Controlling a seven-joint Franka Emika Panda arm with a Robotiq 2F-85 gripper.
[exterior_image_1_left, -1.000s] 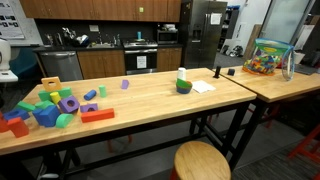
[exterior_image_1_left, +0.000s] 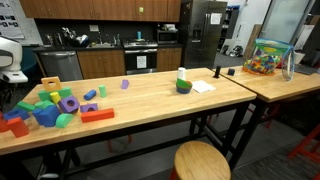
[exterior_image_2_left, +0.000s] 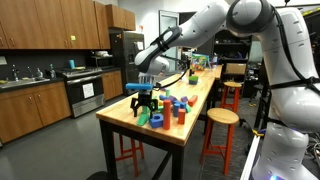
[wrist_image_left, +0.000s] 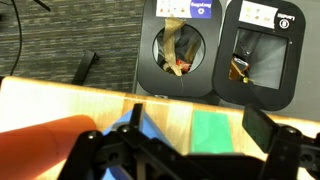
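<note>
My gripper is open over the table's edge in the wrist view, with nothing held between its fingers. Below and between the fingers lies a green block (wrist_image_left: 210, 132). A blue block (wrist_image_left: 150, 128) shows beside the left finger, and a large red shape (wrist_image_left: 40, 148) fills the lower left corner. In exterior view 1 the blocks are heaped at the table's left end, among them a blue block (exterior_image_1_left: 46, 116), a red block (exterior_image_1_left: 17, 127) and a long red block (exterior_image_1_left: 97, 115). The arm (exterior_image_1_left: 10, 60) enters there from the left.
Two dark bins, one round-holed (wrist_image_left: 180, 48) and one square-holed (wrist_image_left: 262, 55), stand on the floor past the table edge. A green bowl (exterior_image_1_left: 183, 87) and white paper (exterior_image_1_left: 203, 86) lie farther along the table (exterior_image_1_left: 150, 105). Its middle is mostly clear.
At the left of exterior view 1, the white arm has come further into view, shifting to the right. The blocks have not visibly moved.
</note>
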